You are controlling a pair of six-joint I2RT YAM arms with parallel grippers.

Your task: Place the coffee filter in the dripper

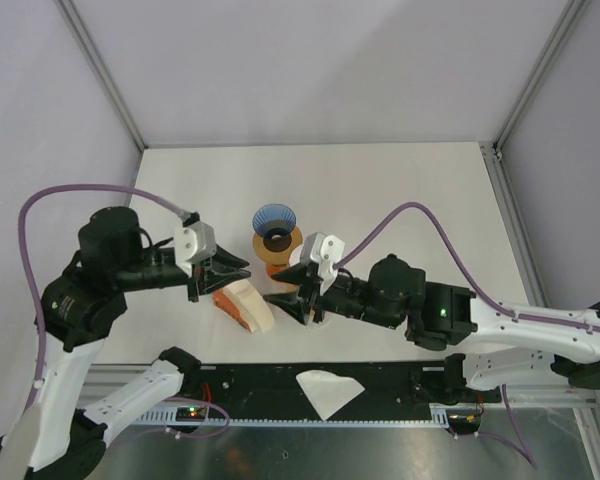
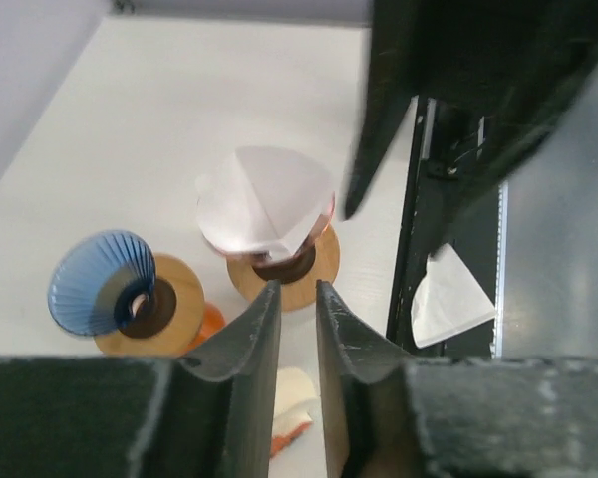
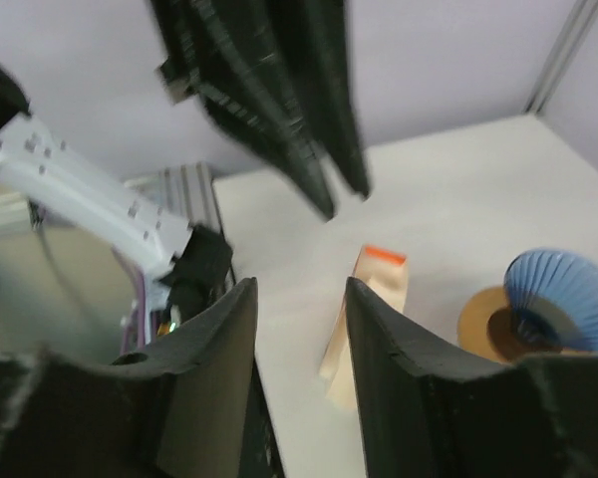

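Note:
A white paper filter lies on the dark strip in front of the table, also seen in the left wrist view. The dripper with blue ribs stands on a wooden ring; the left wrist view shows a second wooden-ringed piece holding white paper, mostly behind the right gripper in the top view. My left gripper is open above the stack of filters. My right gripper is open just right of it, with nothing held.
The white table is clear at the back and right. A dark gap and metal rail run along the front edge.

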